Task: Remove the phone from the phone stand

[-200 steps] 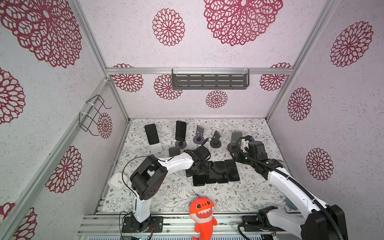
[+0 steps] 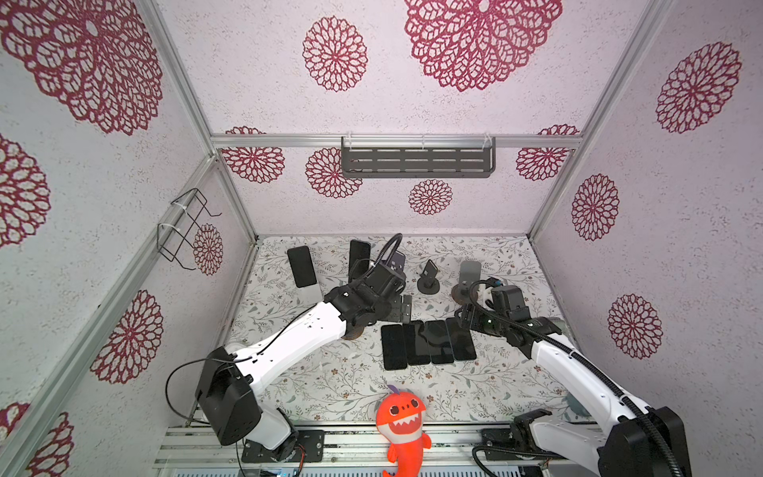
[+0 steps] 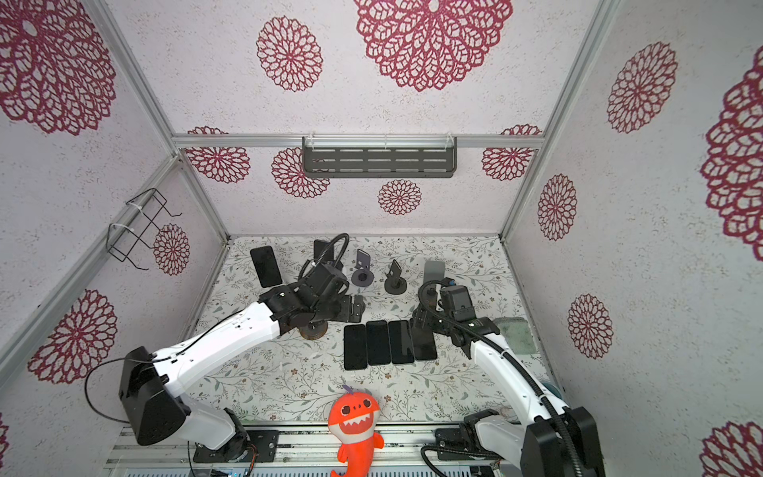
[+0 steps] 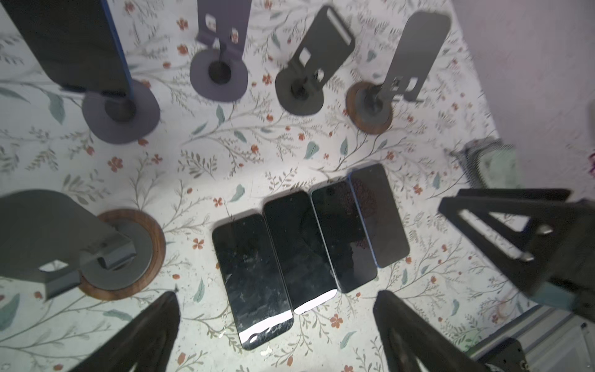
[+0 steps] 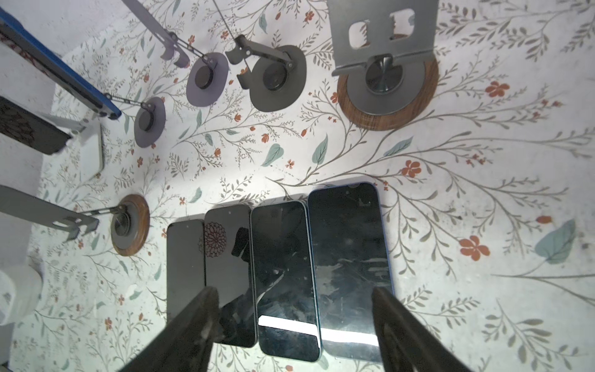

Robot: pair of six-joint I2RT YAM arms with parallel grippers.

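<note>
Two phones are upright on stands at the back left: a black phone (image 2: 301, 266) on a white stand (image 2: 310, 295), and a second phone (image 2: 359, 256) on a round-based stand, partly hidden by my left arm in the top left view. The second phone's blue edge shows in the left wrist view. My left gripper is open and empty above the table, over several phones lying flat side by side (image 4: 251, 272). Past their right end, my right gripper has its fingers apart, with nothing held; flat phones appear below it.
Empty stands include a purple one (image 4: 220, 68), a dark one (image 4: 300, 86), a grey one with wooden base (image 5: 387, 93) and a nearer wooden-based one (image 4: 124, 248). A red shark toy (image 2: 401, 421) is at the front edge. The table's front is largely clear.
My left arm has extended, bringing its gripper up off the flat phones. The right arm has barely moved. The phones keep their places.
</note>
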